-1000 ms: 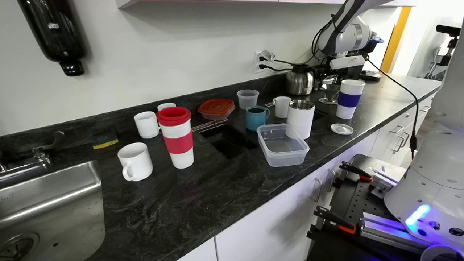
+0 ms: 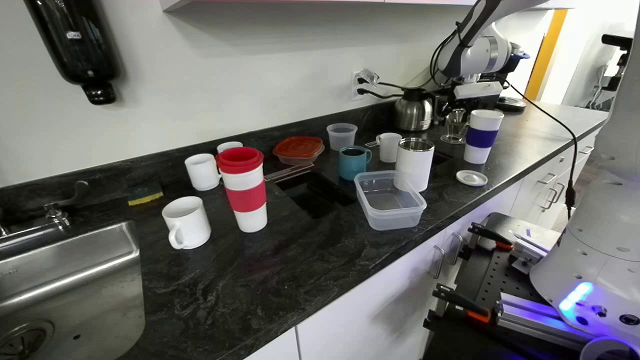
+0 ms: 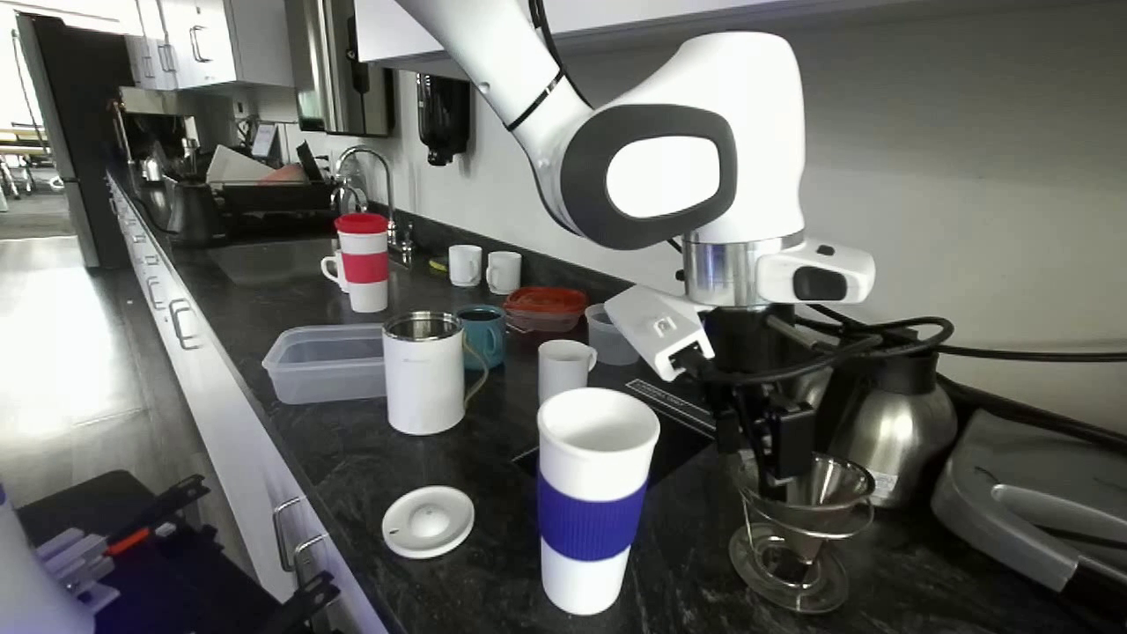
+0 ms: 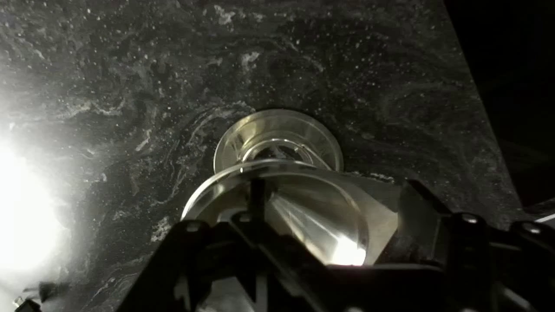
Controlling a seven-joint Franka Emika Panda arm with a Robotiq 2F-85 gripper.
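A metal cone dripper on a round base (image 3: 835, 495) stands on the dark counter beside the steel kettle. My gripper (image 3: 762, 453) is right at the cone, pointing down. In the wrist view my gripper has its fingers apart. One dark finger (image 4: 257, 195) reaches inside the cone (image 4: 312, 218), and the other finger (image 4: 416, 205) stands outside its right side, so the cone's wall lies between them. Contact with the wall cannot be made out. The round base (image 4: 278, 119) rests on the counter.
A tall white cup with a blue band (image 3: 592, 518) stands close by, with a white lid (image 3: 428, 521) next to it. The steel kettle (image 3: 903, 423) is just behind the dripper. Several mugs and containers crowd the counter beyond; open counter lies near the sink (image 2: 72, 270).
My hand is slightly lower at the dripper than a second ago. The cups, containers and lid have not moved.
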